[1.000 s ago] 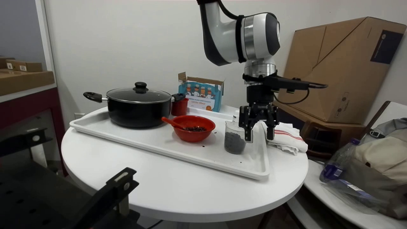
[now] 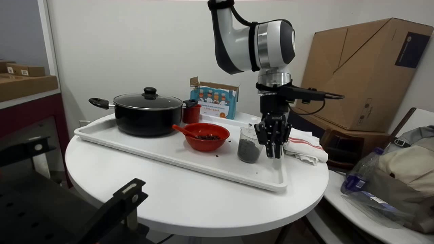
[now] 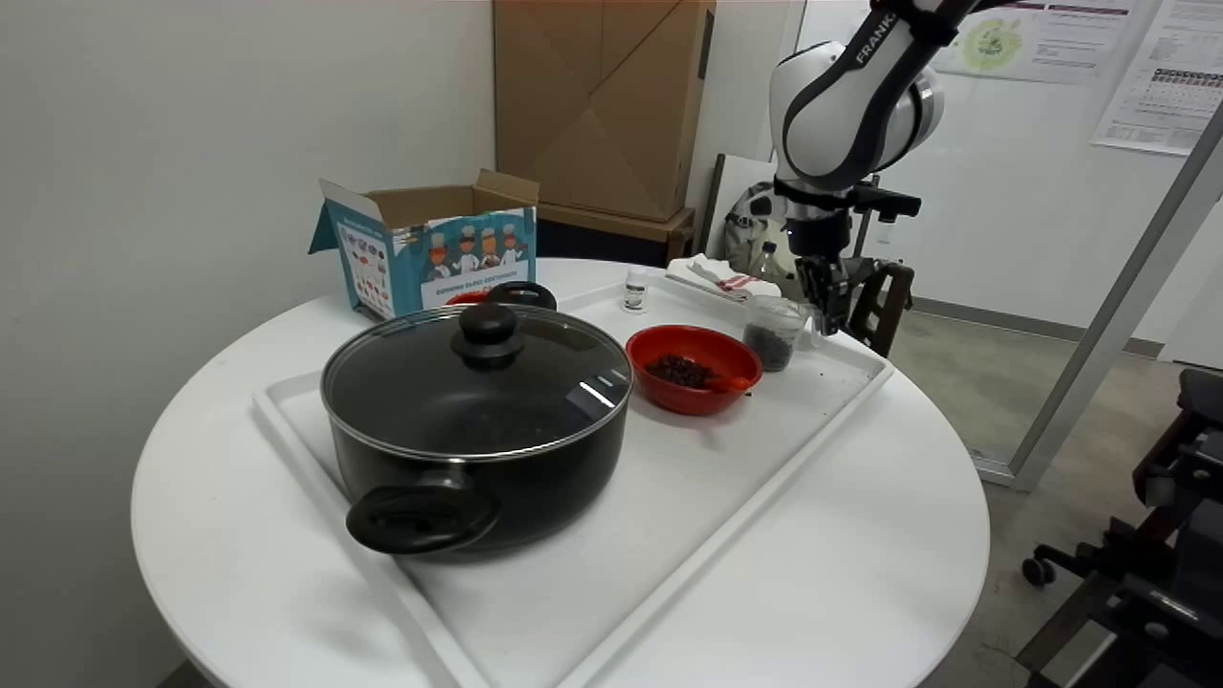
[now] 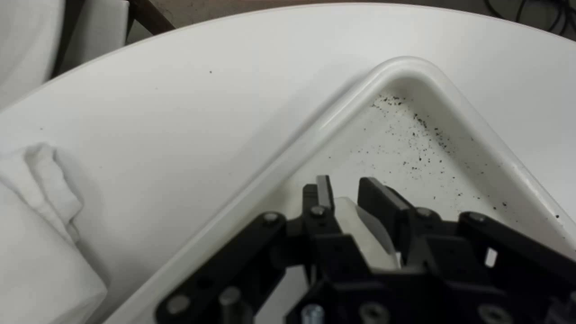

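A clear cup [image 2: 249,150] of dark grains stands on the white tray near its right end. Right beside it, my gripper [image 2: 274,156] points down with its fingers drawn close together. In the wrist view a pale strip [image 4: 359,229] sits between the fingers; it looks like the cup's handle, and the cup's body is hidden there. The second exterior view shows the cup [image 3: 775,334] upright, close against the gripper [image 3: 827,328]. A red bowl [image 2: 207,142] with dark pieces and a red spoon [image 2: 183,130] is to the cup's left.
A lidded black pot [image 2: 148,118] fills the tray's left part, with a red cup [image 2: 191,114] behind it. A small white-capped bottle [image 3: 635,289] stands at the back. Folded cloth [image 2: 303,148] lies right of the tray [image 4: 410,67], whose near corner holds scattered dark specks.
My gripper's fingers have come together from wide apart, and the arm has shifted slightly left and down. The clear cup has moved a little left with it. The bowl and pot stay put.
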